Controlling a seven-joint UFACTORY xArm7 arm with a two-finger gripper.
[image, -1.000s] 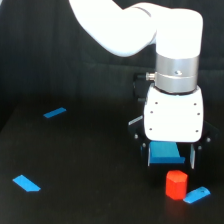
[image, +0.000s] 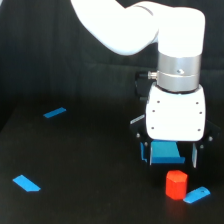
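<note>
My gripper is at the right of the camera view, pointing down, its two fingers spread apart. A blue block shows between and behind the fingers, with a dark gap between it and the right finger. The white hand hides its upper part. In front of the gripper, a red hexagonal block sits on the dark table. Beside it on the right lies a flat blue piece.
Another flat blue piece lies at the left front, and a thin blue piece farther back on the left. The middle of the dark table is clear. A dark backdrop closes off the rear.
My hand has shifted slightly up and to the right in the picture. The red block and the loose blue pieces have stayed in place.
</note>
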